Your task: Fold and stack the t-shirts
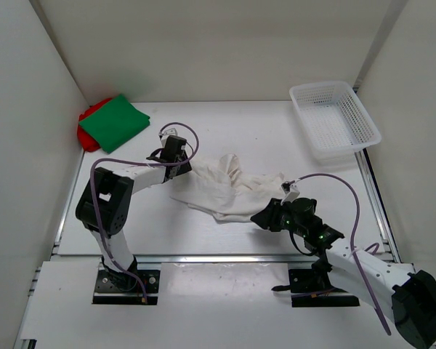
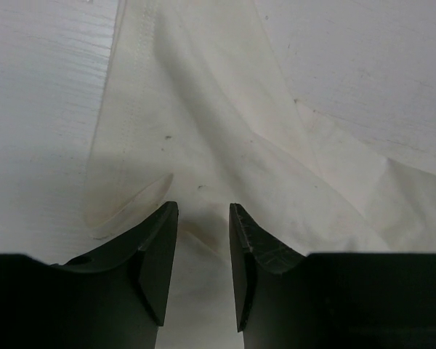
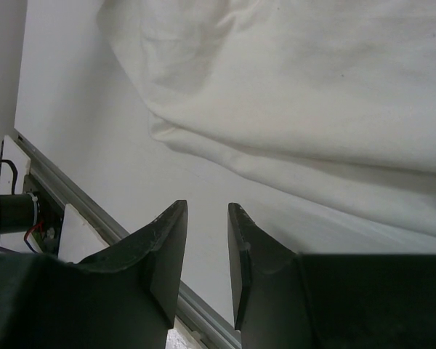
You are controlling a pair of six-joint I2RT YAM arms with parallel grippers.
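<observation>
A rumpled cream t-shirt [image 1: 216,190] lies across the middle of the table. Over its left end is my left gripper [image 1: 186,170]; in the left wrist view the cloth [image 2: 203,138] spreads beneath the parted fingers, with a small raised fold [image 2: 142,203] just ahead of them. At the shirt's front right edge my right gripper [image 1: 256,222] hangs low, its fingers [image 3: 171,251] apart and only bare table between them. The shirt's layered edge [image 3: 240,156] runs ahead of those fingertips. At the back left, a folded green shirt [image 1: 116,123] rests on a red one [image 1: 86,136].
A white perforated basket [image 1: 316,131] stands empty at the back right. Clear tabletop [image 1: 218,123] stretches behind the cream shirt, and a metal rail [image 1: 218,259] marks the table's front edge.
</observation>
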